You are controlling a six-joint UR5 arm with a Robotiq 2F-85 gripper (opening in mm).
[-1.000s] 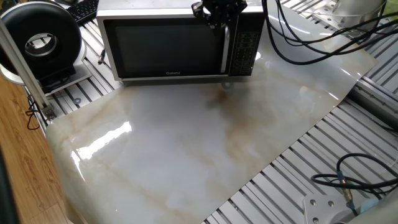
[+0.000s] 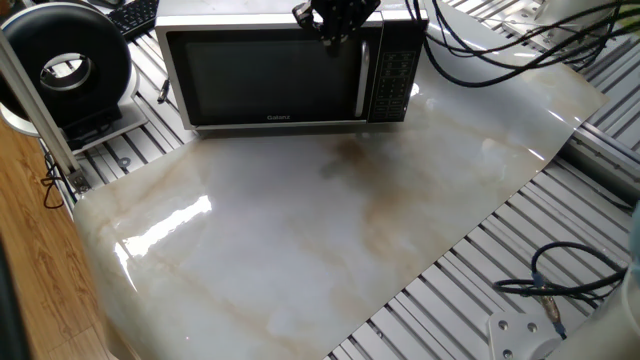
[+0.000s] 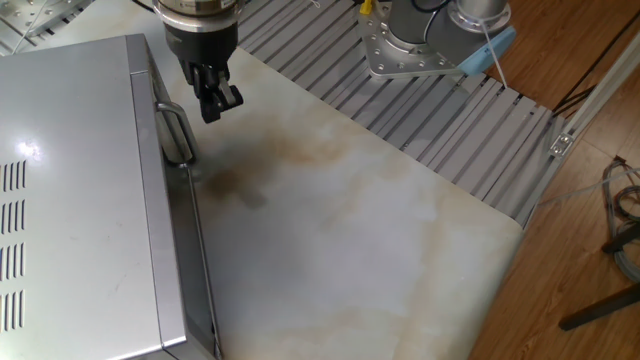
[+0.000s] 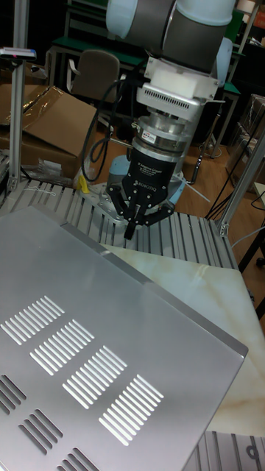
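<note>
A silver microwave with a dark glass door [image 2: 270, 75] stands at the back of the marble-patterned sheet, its door closed. Its upright handle [image 2: 363, 78] is beside the button panel; the handle [image 3: 178, 132] also shows from the side in exterior view 2. My black gripper [image 2: 335, 38] is at the top of exterior view 1, overlapping the door's upper edge near the handle. From the side, the gripper [image 3: 222, 104] hangs in front of the microwave, apart from the handle. In exterior view 3 the gripper's [image 4: 133, 231] fingertips meet, with nothing visible between them.
The marble-patterned sheet [image 2: 270, 240] in front of the microwave is bare. Black cables [image 2: 500, 70] loop at the upper right. A round black device [image 2: 65, 65] stands to the microwave's left. Slatted metal [image 3: 450, 140] borders the sheet.
In exterior view 1 my gripper has shifted left along the microwave's top edge. The cables have moved with the arm. The microwave has stayed still, door closed.
</note>
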